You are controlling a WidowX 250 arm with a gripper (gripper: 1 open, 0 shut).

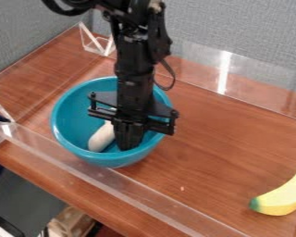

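Observation:
My black gripper [129, 134] reaches down into a blue bowl [77, 111] at the left middle of the wooden table. A white elongated object [99, 139] lies in the bowl beside the fingers, partly hidden behind them. The fingers look shut; whether anything is between them cannot be seen clearly.
A yellow banana [279, 194] lies at the right front of the table [213, 157]. Clear plastic walls edge the table along the back and front left. The table's middle right is clear.

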